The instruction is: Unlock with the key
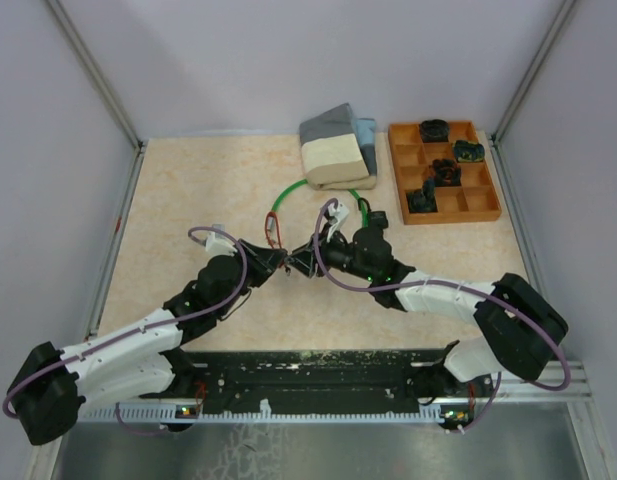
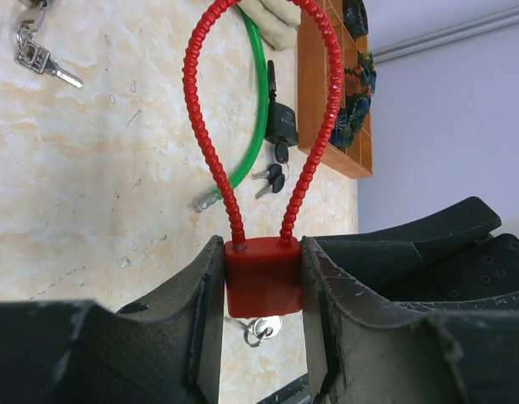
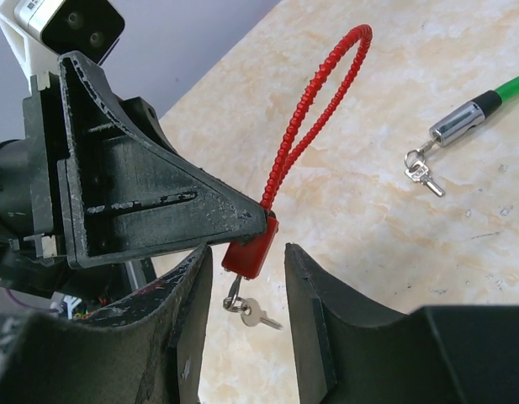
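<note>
A red padlock [image 2: 263, 278] with a long beaded red cable loop [image 3: 297, 126] is held upright in my left gripper, shut on its body. A silver key [image 3: 234, 295] points up at the padlock's underside, a second key [image 3: 259, 318] hanging from it; whether it is inserted is unclear. My right gripper stands open just beside the padlock and key, nothing clearly between its fingers. Both grippers meet near the centre in the top view.
A green cable lock [image 2: 259, 101] with keys, a black padlock [image 2: 281, 124] with keys, a folded cloth [image 1: 336, 155] and a wooden compartment tray [image 1: 464, 200] lie behind. The table's left and front are mostly clear.
</note>
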